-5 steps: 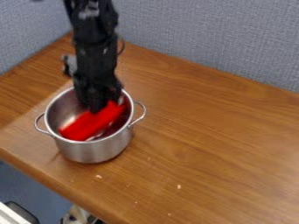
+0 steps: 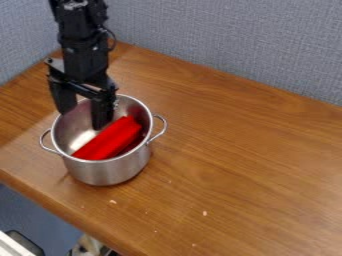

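Observation:
A steel pot (image 2: 114, 169) with two loop handles stands on the wooden table at the left. A long red object (image 2: 107, 140) lies inside it, slanting across its right half. My black gripper (image 2: 83, 108) hangs over the left part of the pot, its lower tips at or inside the rim, left of the red object. Its fingers are apart, with nothing seen between them.
The wooden table (image 2: 247, 180) is clear to the right of the pot. A grey wall (image 2: 241, 45) runs along the back. The table's front left edge is near the pot's lower left.
My gripper has moved left over the last second, away from above the red object, which is now in clearer view. The pot looks unmoved.

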